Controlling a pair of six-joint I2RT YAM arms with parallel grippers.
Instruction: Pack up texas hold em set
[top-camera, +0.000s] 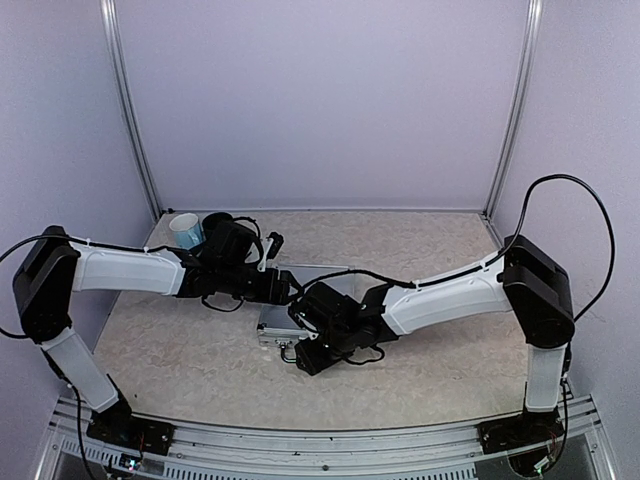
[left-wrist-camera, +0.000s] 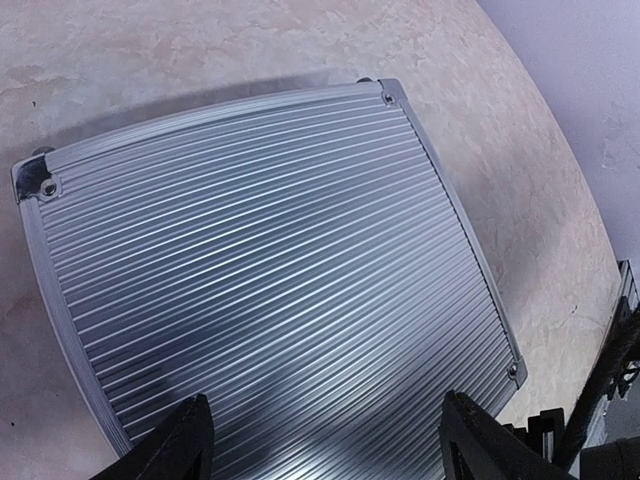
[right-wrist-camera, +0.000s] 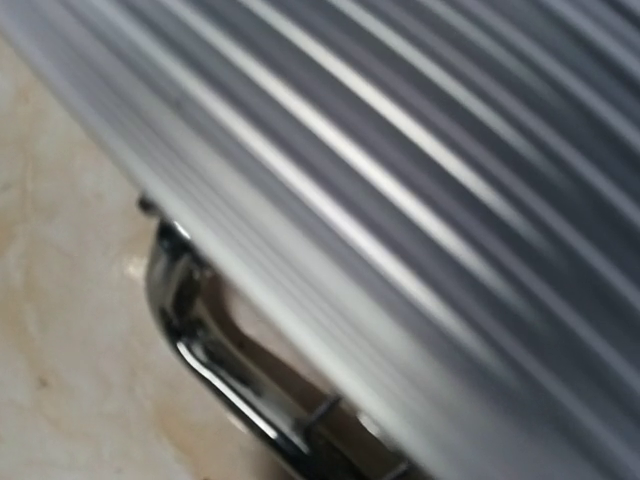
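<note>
A closed silver case with a ridged lid (left-wrist-camera: 270, 250) lies flat on the table, partly hidden under both arms in the top view. My left gripper is over the lid; its dark fingers (left-wrist-camera: 185, 440) stand apart at the bottom of the left wrist view, with lid showing between them. Whether they grip anything is unclear. At the case's front edge, my right gripper (top-camera: 303, 363) is low, beside the handle. The right wrist view shows the shiny metal handle (right-wrist-camera: 235, 385) close up and blurred, but neither right finger, so whether the gripper is open or shut cannot be read.
A light blue and white cup (top-camera: 186, 231) and a black cup (top-camera: 214, 221) stand at the back left, behind the left arm. Both arms almost meet over the case. Bare table (top-camera: 430, 245) lies at the back right and along the front.
</note>
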